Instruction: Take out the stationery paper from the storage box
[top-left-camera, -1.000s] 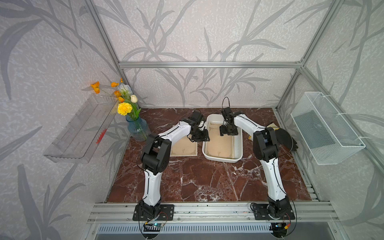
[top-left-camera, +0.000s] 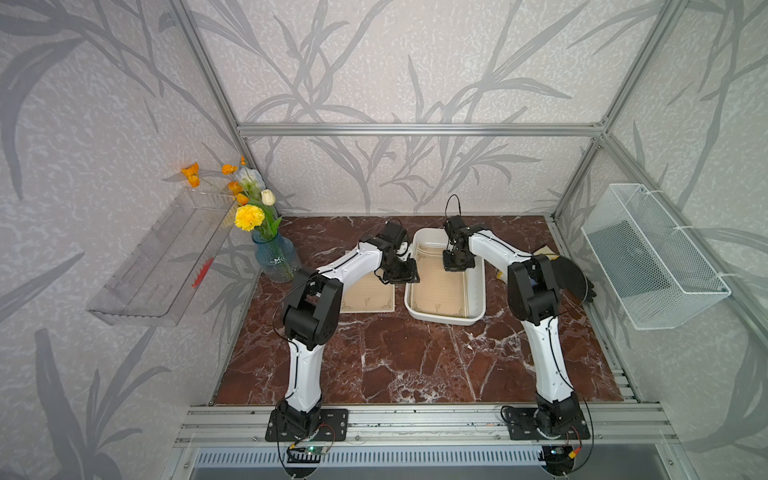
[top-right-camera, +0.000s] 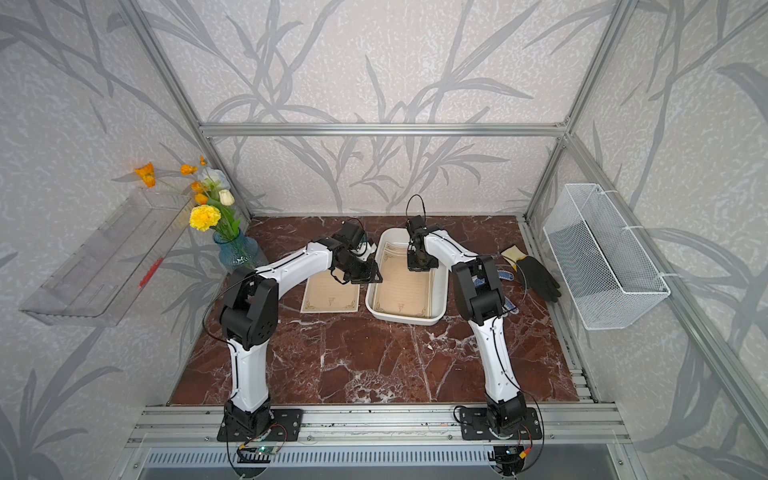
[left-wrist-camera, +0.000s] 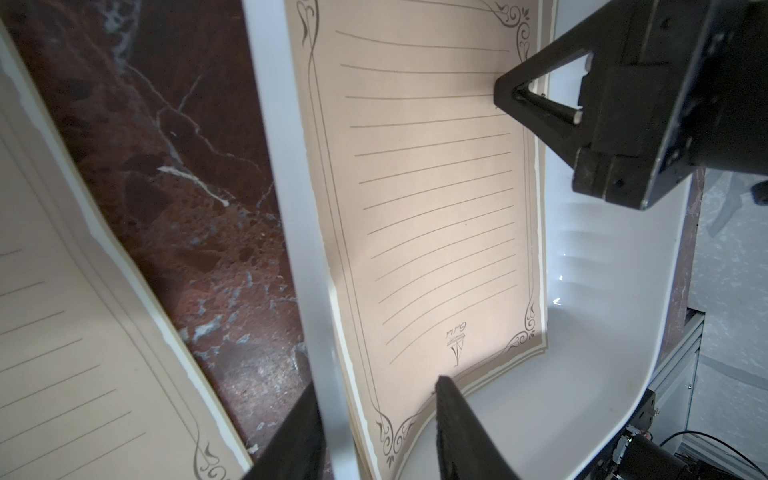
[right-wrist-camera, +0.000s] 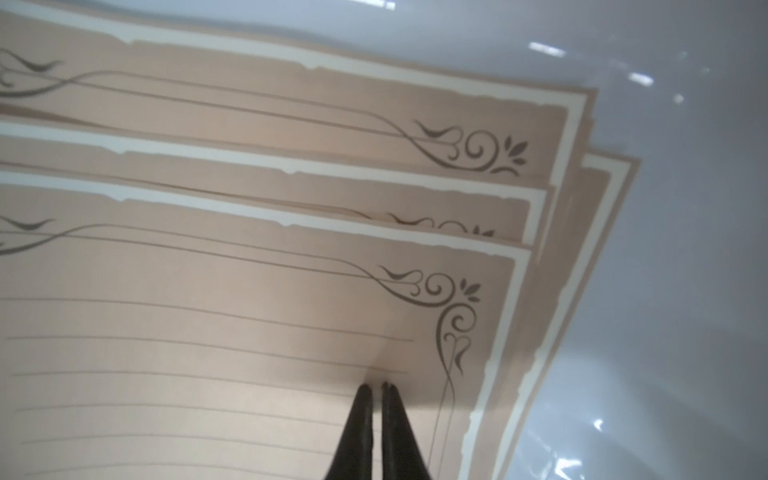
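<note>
A white storage box (top-left-camera: 477, 300) stands mid-table. Several cream, lined sheets of stationery paper with scroll corners lie in it, their edges fanned out in the right wrist view. My left gripper is partly open at the box's left wall, one finger by the rim and the other over the paper's corner; no sheet shows pinched between them. Over the top sheet, near its scroll corner, my right gripper is shut with nothing visible between its tips. More stationery paper (top-left-camera: 368, 300) lies on the table left of the box.
A blue vase of flowers (top-left-camera: 276, 256) stands at the back left, a clear basket (top-left-camera: 152, 272) hangs beyond it. On the right are a dark glove (top-right-camera: 537, 277) and a white mesh basket (top-left-camera: 652, 256). The front of the table is clear.
My right gripper's fingers have closed together over the paper, with the arm almost in the same place. The left arm and the box look unmoved.
</note>
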